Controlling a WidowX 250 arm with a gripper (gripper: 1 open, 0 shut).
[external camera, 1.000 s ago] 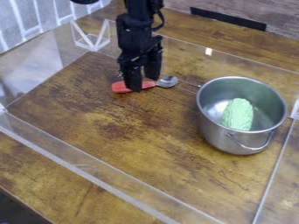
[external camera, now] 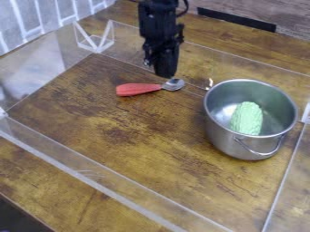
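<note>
My black gripper (external camera: pixel 162 63) hangs in the upper middle of the camera view, just above and behind a red-handled spoon (external camera: pixel 138 89), with its fingers pointing down; how far apart they stand is hard to make out. The spoon lies on the wooden table (external camera: pixel 109 136), its metal head to the right. A steel pot (external camera: pixel 220 127) stands on the right with a pale green ribbed object (external camera: pixel 246 120) inside it.
Clear plastic walls border the work area at left, right and front. A white angular bracket (external camera: pixel 94 41) stands at the back left. The front and left of the table are bare.
The gripper has moved up and back, away from the spoon, uncovering its red handle. The spoon and pot look unmoved.
</note>
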